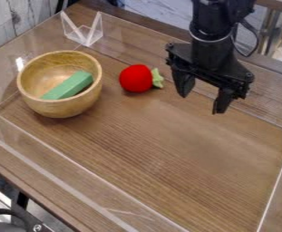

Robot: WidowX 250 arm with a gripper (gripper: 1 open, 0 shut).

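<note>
The black robot arm comes down from the top right, its gripper (204,94) hanging over the table with two downward fingers set apart, open, nothing visible between them. Left of it lies a red round object (136,78) with a small leafy top. Farther left, a yellow bowl (61,107) holds a green block (68,85).
The wooden table (155,172) is bare across its front and right. A clear wire or plastic object (80,27) stands at the back left, near the wall.
</note>
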